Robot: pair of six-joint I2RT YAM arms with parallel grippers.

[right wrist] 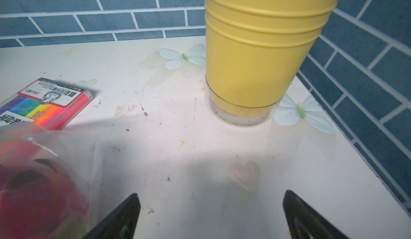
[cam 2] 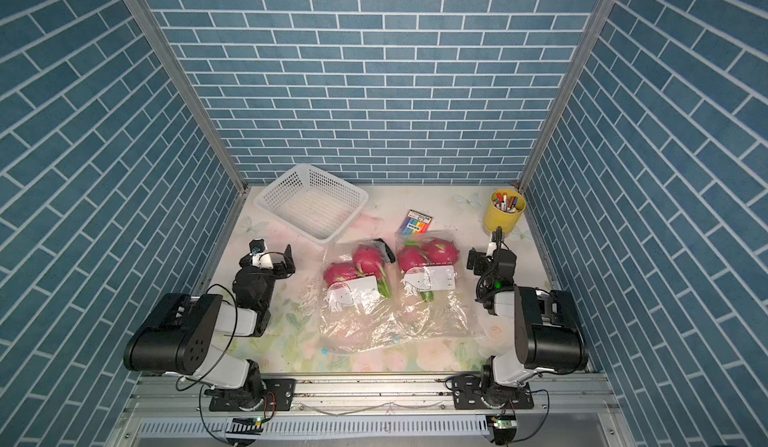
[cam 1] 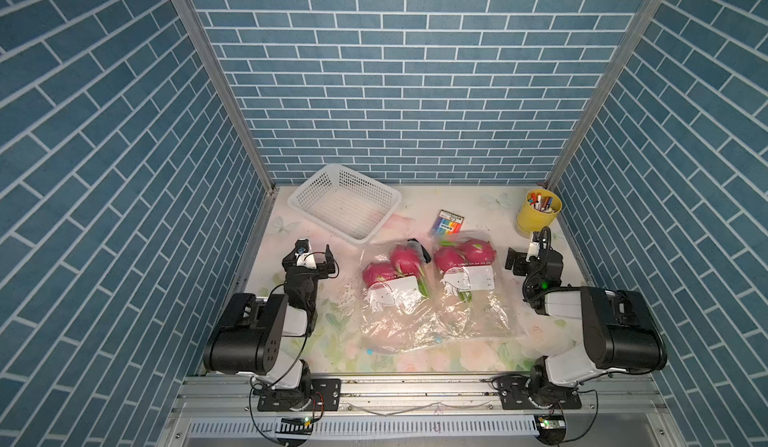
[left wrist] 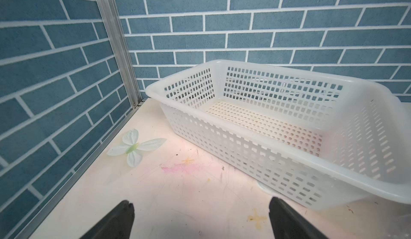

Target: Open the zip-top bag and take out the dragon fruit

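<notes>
Two clear zip top bags lie flat side by side mid-table, the left bag [cam 1: 392, 323] and the right bag [cam 1: 488, 311]. Each has pink dragon fruit at its far end, seen as the left bag's dragon fruit [cam 1: 405, 259] and the right bag's dragon fruit [cam 1: 478, 250]. Printed white labels partly cover the fruit. Left of the bags, my left gripper is open and empty, its fingers [left wrist: 115, 221] wide apart above bare table. On the other side stands my right gripper, also open and empty, with the right bag's edge [right wrist: 92, 174] just left of it.
A white perforated basket [cam 1: 300, 200] stands at the back left. At the back right is a yellow bucket [cam 1: 529, 220] of markers. Behind the right bag lies a colourful flat box [cam 1: 446, 223]. A dark object [cam 2: 384, 251] sits by the left bag's far end.
</notes>
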